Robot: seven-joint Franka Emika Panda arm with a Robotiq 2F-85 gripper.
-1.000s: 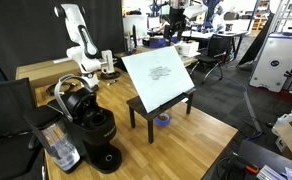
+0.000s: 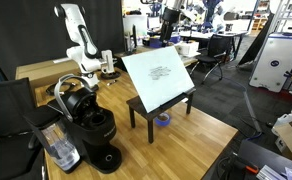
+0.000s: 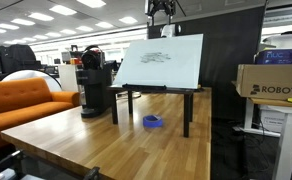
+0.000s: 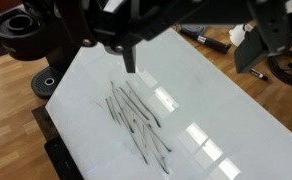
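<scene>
A white board [image 2: 158, 74] stands tilted on a black stand [image 2: 164, 112] on the wooden table. Several dark strokes [image 4: 136, 115] mark its surface, grouped to one side of the glossy face in the wrist view. My gripper stands open over the board, its dark fingers wide apart with nothing between them. Exterior view 2 has the gripper [image 3: 160, 8] at the top edge, above the board; whether it touches the board cannot be told there, though a gap seems to show.
Beneath the stand lies a blue tape roll [image 3: 152, 121]. A black coffee machine [image 2: 90, 125] occupies the table's left side. Small tools, including a dark cylinder [image 4: 206, 38], lie behind the board. The wooden table [image 2: 191, 140] is bare at the front right.
My gripper above the board has shifted. The board, its stand and the table items look unchanged.
</scene>
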